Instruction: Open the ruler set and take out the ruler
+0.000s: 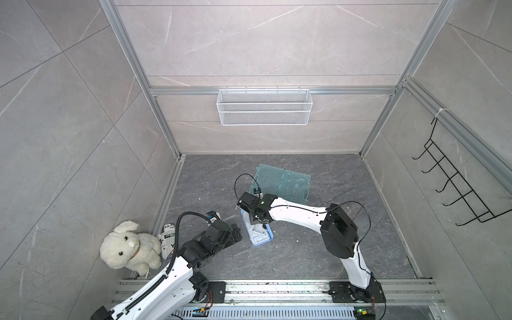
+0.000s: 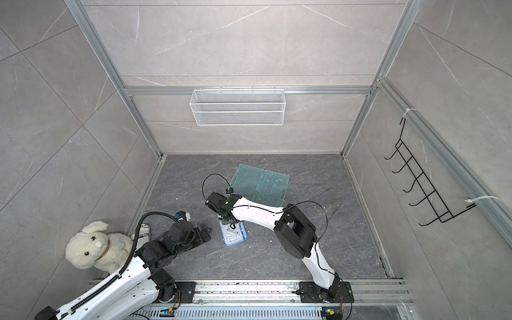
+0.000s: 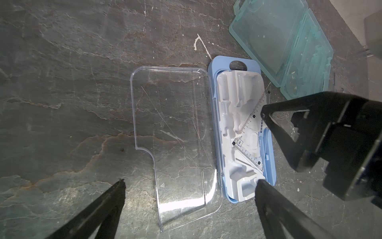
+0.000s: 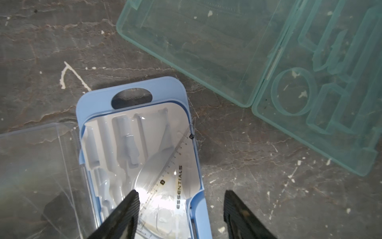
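The blue ruler set case (image 3: 267, 159) lies open, its clear lid (image 3: 171, 119) folded flat to the left. Inside sits a white moulded tray (image 4: 131, 131) with mostly empty recesses. A clear triangular ruler (image 3: 249, 119) marked "ESSENTIALS" rests across its right side; its tip reaches the case's right edge. Over the case my right gripper stands part open, with fingers (image 4: 129, 211) apart and nothing visibly held. My left gripper is open near the lid's lower end, empty between its fingers.
A teal transparent case (image 4: 254, 104) lies unfolded behind and to the right. A white plush toy (image 1: 128, 248) and a wrapped item (image 1: 168, 240) sit at far left. Bare floor extends to the right.
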